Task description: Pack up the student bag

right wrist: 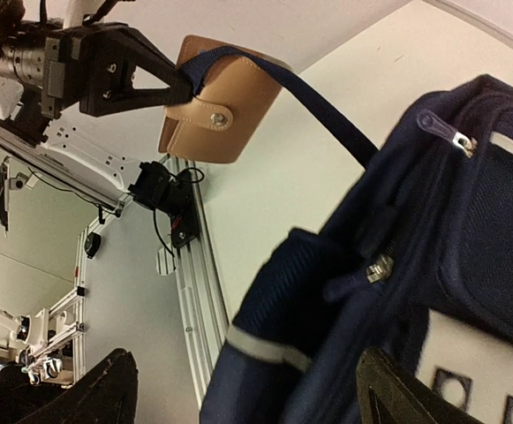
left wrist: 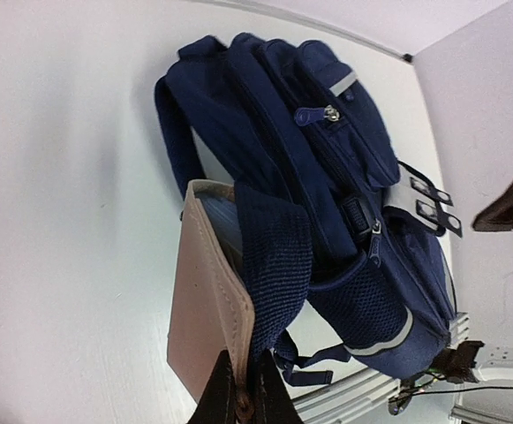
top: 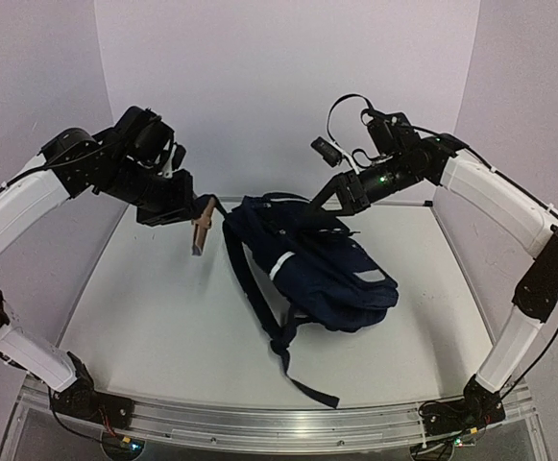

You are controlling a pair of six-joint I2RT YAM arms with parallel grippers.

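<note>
My left gripper (top: 200,204) is shut on a tan leather case (right wrist: 207,115) with a snap flap. A navy strap of the backpack is caught in the same fingers, pressed against the case in the left wrist view. Taut, it runs from there to the navy backpack (top: 307,259), which lies tilted on the table with a zipped side towards the left wrist camera. Over the bag's upper part, my right gripper (top: 319,206) stands open; its fingers (right wrist: 110,389) are wide apart with no object gripped between them. The bag's inside is hidden.
Another strap (top: 259,307) trails from the bag towards the front metal rail (top: 279,419). Bare white table (top: 144,298) lies to the left of the bag, and there is some free room at its right. Walls close in the sides and back.
</note>
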